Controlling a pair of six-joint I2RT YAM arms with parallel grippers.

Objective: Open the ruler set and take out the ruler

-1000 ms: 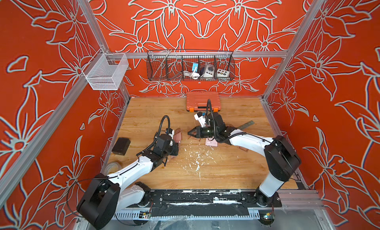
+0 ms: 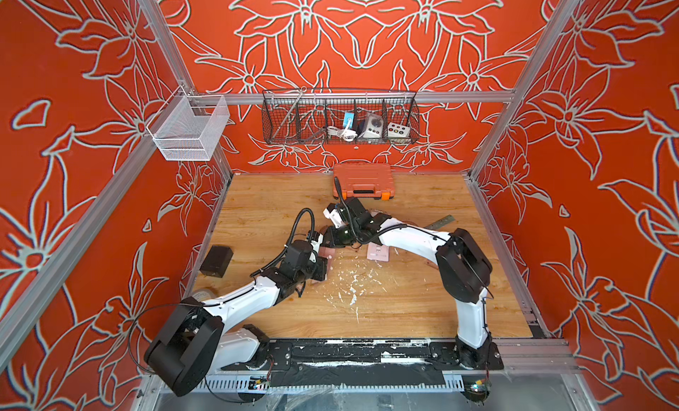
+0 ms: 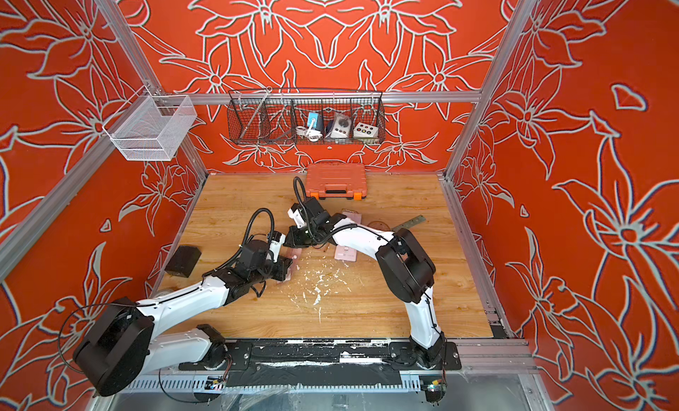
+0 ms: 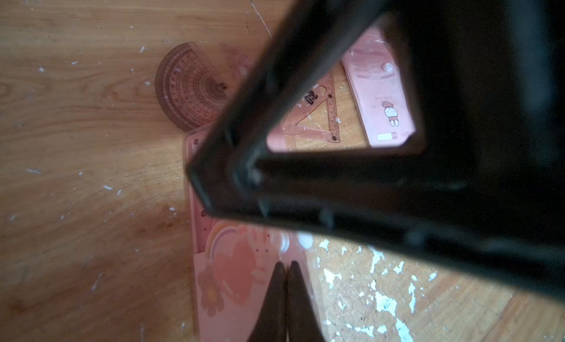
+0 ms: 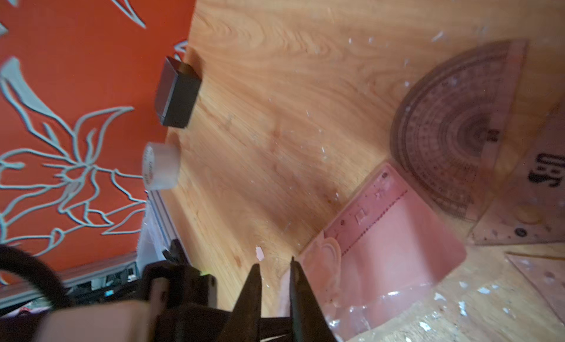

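Note:
A flat pink pouch (image 5: 406,242) with a clear, ruler-like strip (image 5: 362,212) along one edge lies on the table. In the left wrist view, my left gripper is shut over the pouch's printed front (image 4: 235,271), with nothing visible between its tips. My right gripper reaches over the pouch's edge. Its fingers have a narrow gap; the pouch edge and wood show there, and whether they grip it is unclear. A dark part of the right gripper blocks much of the left wrist view.
A protractor (image 5: 453,124) and set square (image 5: 535,183) lie beside the pouch. A pink bunny case (image 2: 378,252), green ruler (image 2: 440,223), orange toolbox (image 2: 363,179) and black box (image 2: 216,261) are around. White flakes dot the middle; the front right table is clear.
My right gripper has moved left, over the pouch and close to the left gripper. The left gripper and pouch have shifted slightly right.

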